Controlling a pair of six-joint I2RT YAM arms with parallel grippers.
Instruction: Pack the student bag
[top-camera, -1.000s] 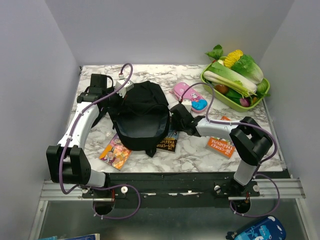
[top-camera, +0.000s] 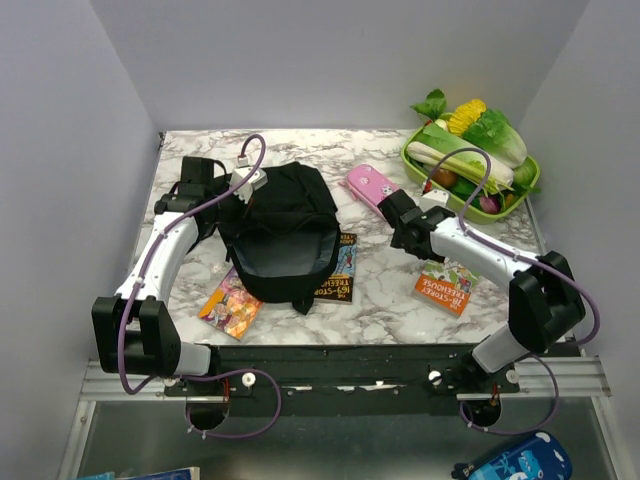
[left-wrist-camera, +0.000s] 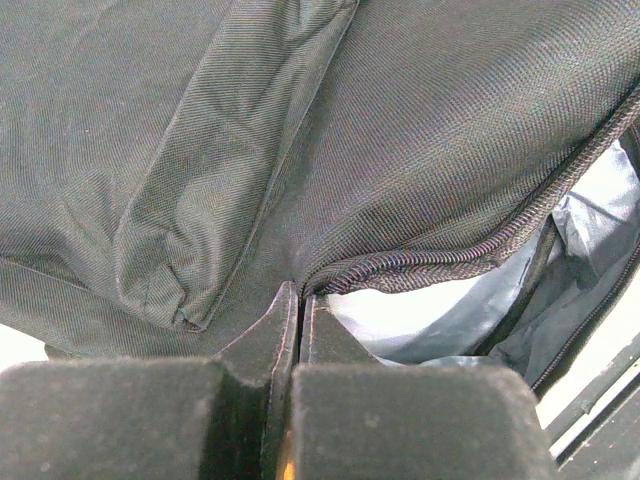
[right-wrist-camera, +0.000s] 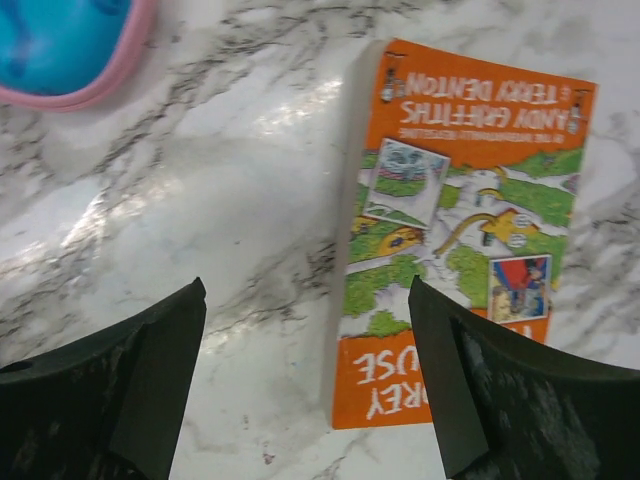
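Observation:
In the top view a black student bag (top-camera: 285, 195) lies with its mouth gaping toward the front, its grey lining (top-camera: 288, 252) showing. At the bag's left side my left gripper is shut on the edge of its dark fabric. My right gripper stands open above the table, empty, with the orange Treehouse book (right-wrist-camera: 470, 170) lying flat below and to the right. A 169-Storey book (top-camera: 342, 275) lies partly behind the bag's right edge. The colourful book (top-camera: 232, 306) lies at front left. A pink pencil case (top-camera: 370, 186) sits behind my right gripper, partly hidden.
A green basket (top-camera: 412, 168) heaped with vegetables occupies the back right corner. Bare marble (top-camera: 385, 310) lies between the 169-Storey book and the orange one. Beyond the table's front edge, a blue patterned item (top-camera: 520, 462) shows at lower right.
My right arm has swung right, from beside the bag and the 169-Storey book to near the orange book. The left arm has shifted slightly toward the front; the bag looks unmoved.

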